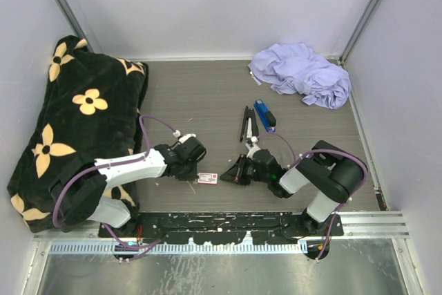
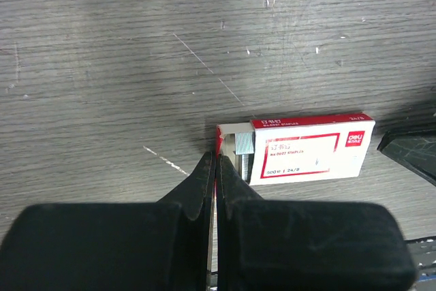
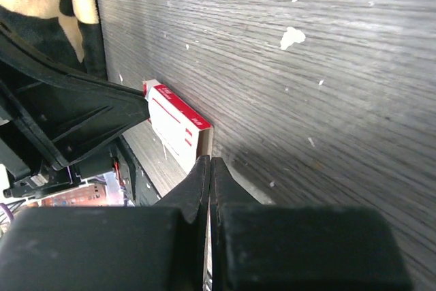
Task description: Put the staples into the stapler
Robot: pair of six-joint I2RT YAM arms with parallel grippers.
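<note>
A small red-and-white staple box [image 2: 312,149] lies on the grey table, its left end open with grey staples [image 2: 244,142] showing. My left gripper is shut at that open end; the staples sit just right of its fingertips. My right gripper is shut with nothing between its fingers, just off the box's right end. In the top view the blue stapler [image 1: 265,115] lies behind the right arm, beside an opened black stapler [image 1: 248,121].
A black flowered cushion [image 1: 76,122] fills the left side. A lilac cloth [image 1: 307,74] lies at the back right. The table's back middle is clear.
</note>
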